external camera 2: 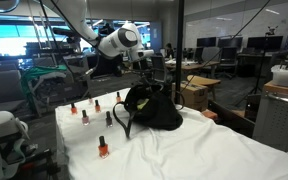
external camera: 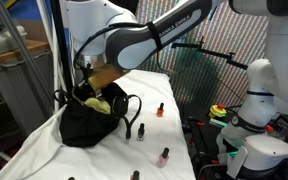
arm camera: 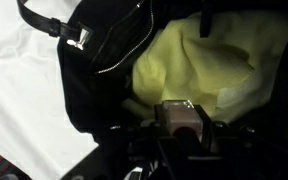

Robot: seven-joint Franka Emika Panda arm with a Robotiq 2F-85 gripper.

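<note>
The black bag (external camera: 84,125) stands open on the white-covered table, with yellow material (arm camera: 209,65) inside its mouth. My gripper (external camera: 85,76) is over the bag's opening and points down. In the wrist view the gripper is shut on a small bottle (arm camera: 183,118), whose pinkish-brown end shows between the dark fingers. Yellow material lies beneath the bottle. The rest of the bottle is hidden by the fingers, and the exterior views are too small to show it.
Several small bottles stand on the table, among them an orange one (external camera: 160,110), a dark one (external camera: 141,132) and a pinkish one (external camera: 164,157). A bag strap (external camera 2: 123,122) hangs onto the cloth. Metal posts (external camera: 22,60) rise behind the bag. White cloth (external camera 2: 199,155) lies bare in front.
</note>
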